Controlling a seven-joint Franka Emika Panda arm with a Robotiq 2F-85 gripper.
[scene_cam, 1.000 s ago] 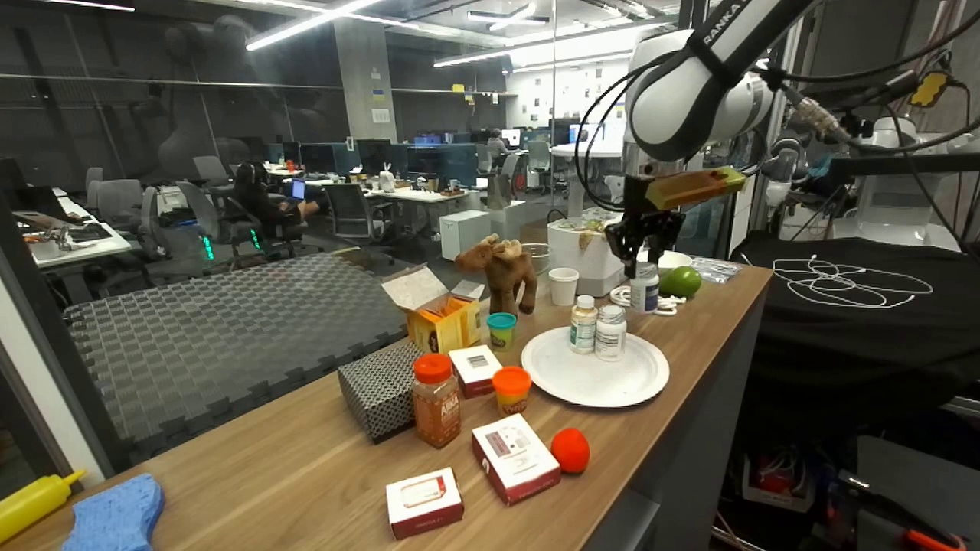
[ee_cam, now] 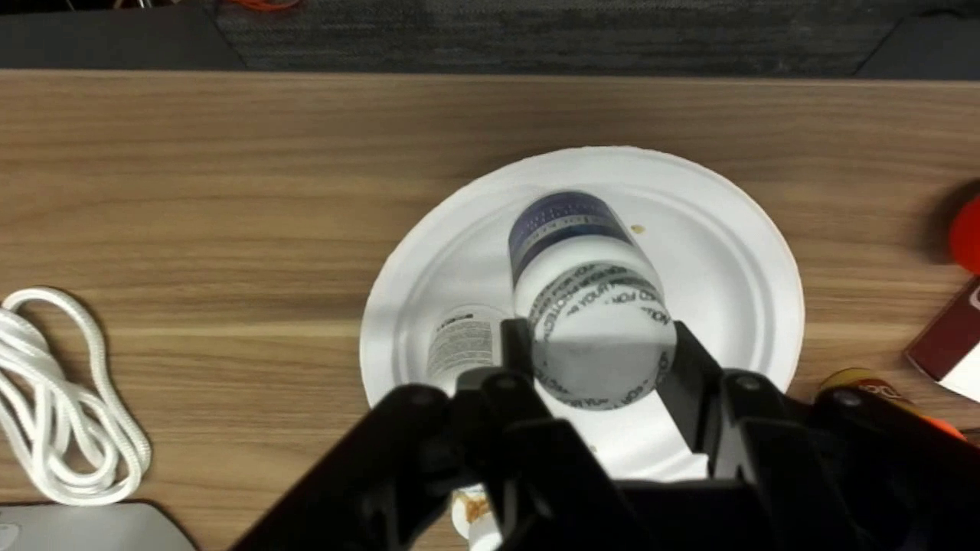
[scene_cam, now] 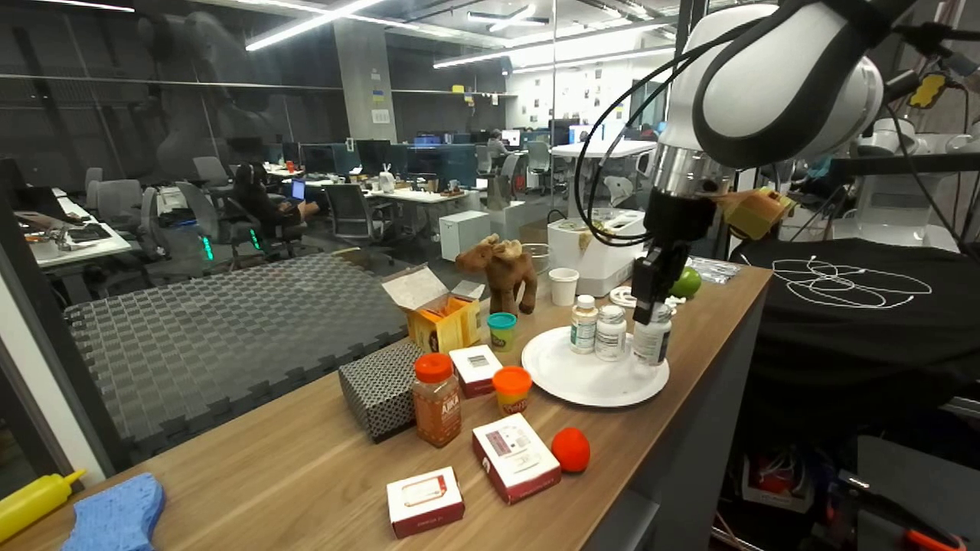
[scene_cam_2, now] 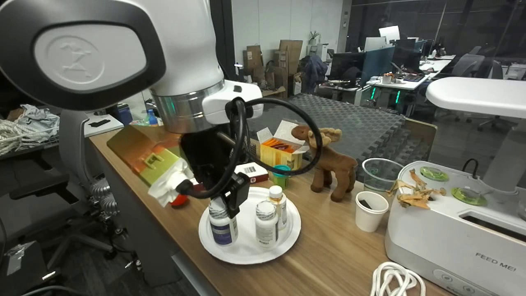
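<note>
My gripper is shut on a white bottle with a purple label, one finger on each side of its cap. This bottle is over the near-edge side of the white plate; whether its base touches the plate, I cannot tell. Two other bottles share the plate: a white bottle with a grey-print label and a slimmer bottle with a white cap and green label. Both stand upright, close together, apart from the held one. In the wrist view my fingers partly cover them.
Left of the plate in exterior view 1 are an orange-lidded tub, a red ball and several boxes. A moose toy, a paper cup and a white machine stand behind. White cord lies beside the plate.
My gripper has carried the purple-label bottle from beside the white cord and green fruit toward the camera of exterior view 1, over the plate. The other two bottles have stayed put.
</note>
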